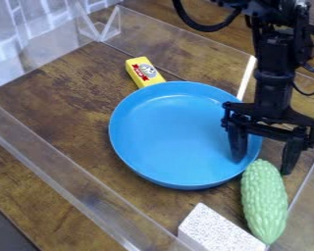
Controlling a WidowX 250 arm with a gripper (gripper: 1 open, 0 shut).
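Observation:
My black gripper (pixel 262 149) is low at the right, its fingers spread over the right rim of a blue plate (pixel 173 135) and beside a green textured vegetable-like object (pixel 265 201) lying just in front of it. The fingers stand open; whether anything small is between them I cannot tell.
A yellow box with a red label (pixel 142 72) lies behind the plate. A white speckled block (pixel 219 229) is at the bottom edge. The wooden surface (pixel 48 113) is clear at the left, bordered by clear walls.

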